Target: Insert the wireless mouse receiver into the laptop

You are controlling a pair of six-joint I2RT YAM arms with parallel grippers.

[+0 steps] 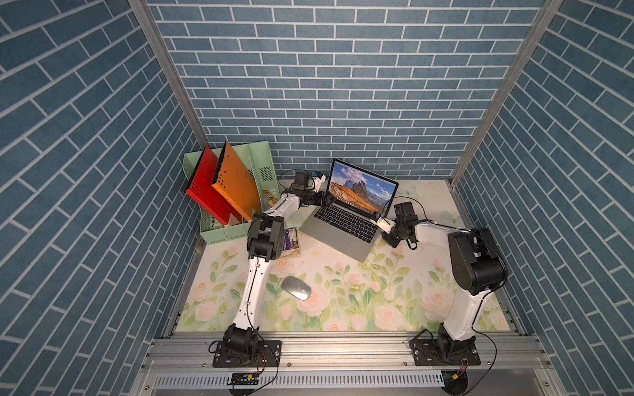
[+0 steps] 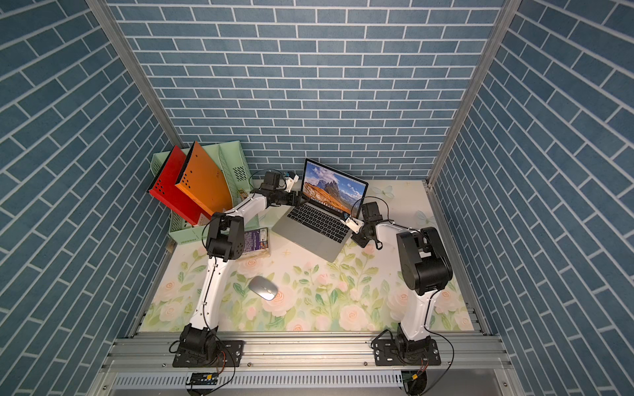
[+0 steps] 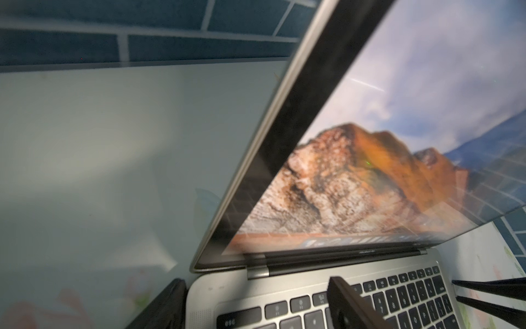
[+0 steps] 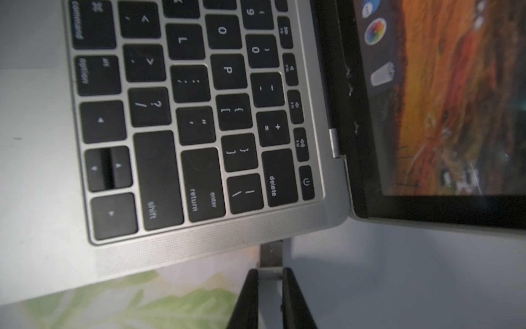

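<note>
The open laptop (image 1: 338,234) stands at the table's middle back. In the right wrist view, my right gripper is at the laptop's right side near the power-key end, shut on a small metal receiver (image 4: 271,253) that reaches to the body's edge; whether it sits in a port is hidden. My left gripper is at the laptop's left rear corner, its fingers apart with the corner seen between them; whether it touches the laptop is unclear. A silver mouse (image 1: 296,286) lies in front on the table.
A green file holder (image 1: 264,158) with red and orange folders stands at the back left. A flat package (image 2: 257,241) lies left of the laptop, partly under my left arm. The front middle and right of the table are mostly clear.
</note>
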